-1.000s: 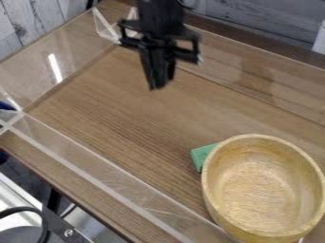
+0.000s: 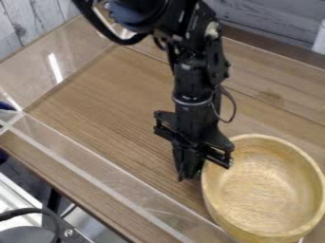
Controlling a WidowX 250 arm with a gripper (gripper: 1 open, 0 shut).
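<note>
My black gripper [image 2: 191, 163] reaches down from the top of the view to the wooden table just at the left rim of a round yellow bowl [image 2: 263, 190]. Its fingertips are low and dark, partly against the rim; whether anything is between them is hard to see.
The wooden table [image 2: 95, 109] is clear to the left and behind. Clear plastic strips run along its left side and front. A white panelled surface is at the top corners, and a dark round object [image 2: 26, 233] sits at the bottom left.
My gripper has come down and toward the front from the back of the table to beside the bowl. The small green object seen a second ago left of the bowl is now out of sight.
</note>
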